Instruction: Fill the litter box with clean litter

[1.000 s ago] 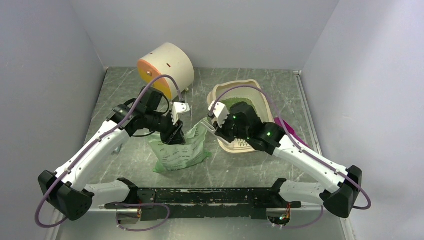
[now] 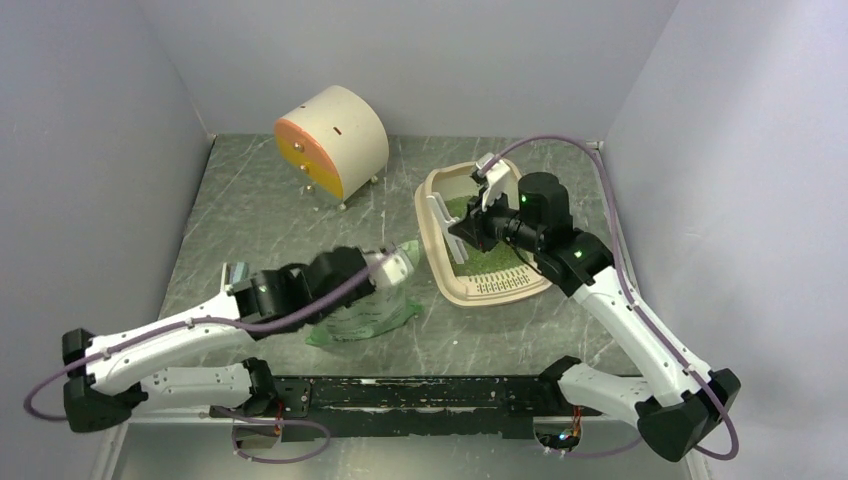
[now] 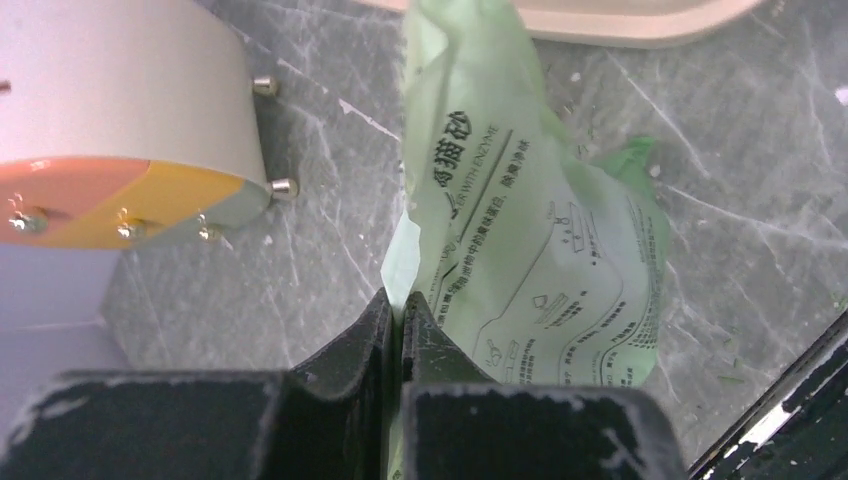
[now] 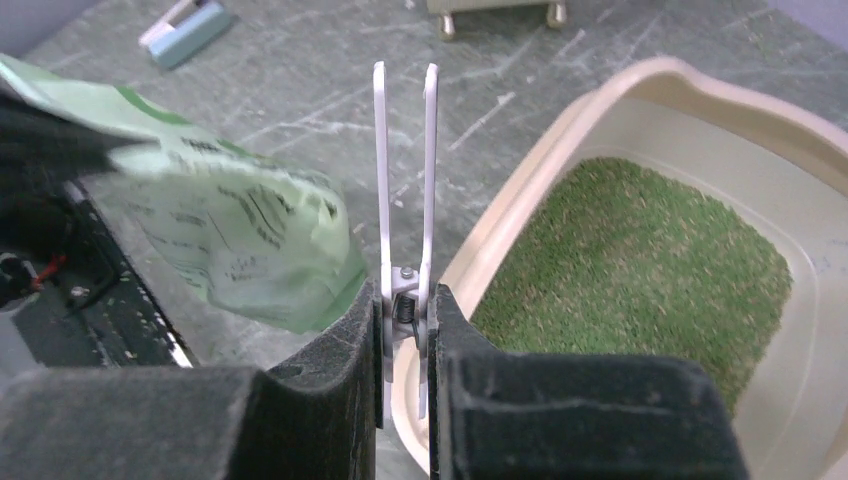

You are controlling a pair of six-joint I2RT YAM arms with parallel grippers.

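A green translucent bag (image 2: 360, 322) with printed text stands left of the cream litter box (image 2: 485, 289), which holds green pellets (image 4: 630, 255). My left gripper is shut on the bag's gathered edge, which rises between its fingers. My right gripper is shut on a white tong-like tool (image 4: 429, 180), held over the litter box's left side, apart from the bag. The left arm hides part of the bag in the top view.
A cream drum (image 2: 342, 133) with an orange face stands at the back left. A small blue object (image 4: 195, 38) lies at the left. Grey walls border the table on the left, back and right.
My right gripper has moved back and to the right with the white tool, over the litter box.
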